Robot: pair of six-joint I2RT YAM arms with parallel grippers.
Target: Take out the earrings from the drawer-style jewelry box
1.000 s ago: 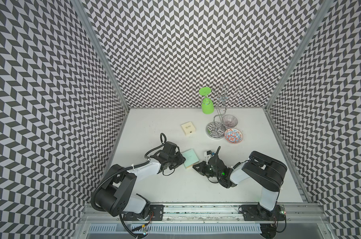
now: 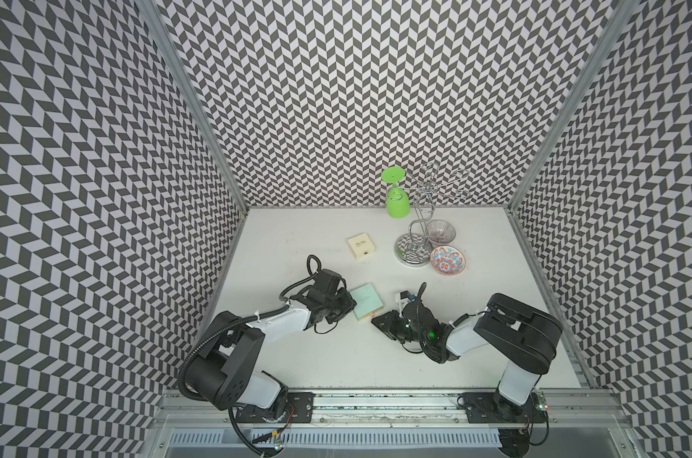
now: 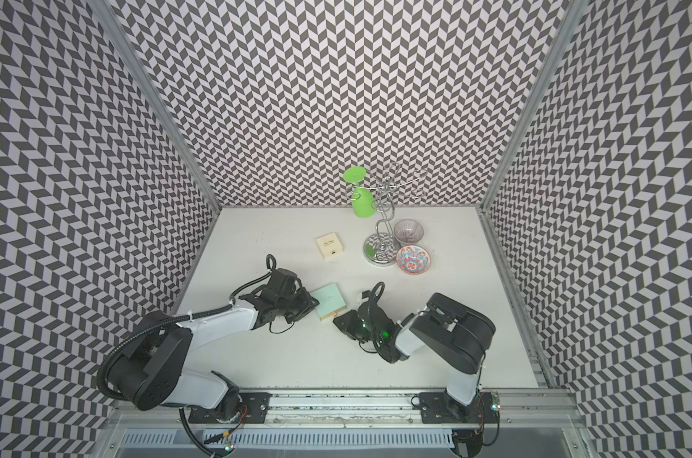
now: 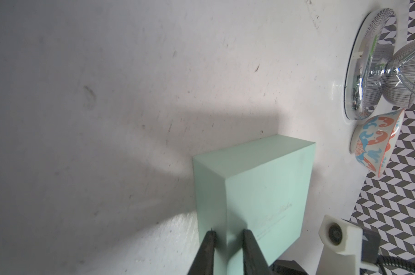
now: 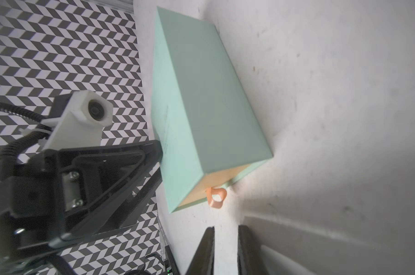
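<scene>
A mint-green drawer-style jewelry box [image 2: 366,297] stands on the table between my two grippers. In the right wrist view, its end shows a tan drawer front with an orange pull loop [image 5: 217,197], and the drawer looks closed. My left gripper is shut on a corner edge of the box at its left side, next to the loop end. My right gripper is shut with nothing between its fingers, just short of the loop and apart from it. No earrings show; the inside of the box is hidden.
A small cream box [image 2: 361,245] lies behind. Farther right stand a metal wire stand [image 2: 413,249], a patterned bowl [image 2: 447,260], a glass bowl [image 2: 440,231] and a green holder [image 2: 397,204]. The table in front of the arms is clear.
The mint box and my left gripper have shifted slightly right and away from the arm bases. My right arm has moved slightly to the right.
</scene>
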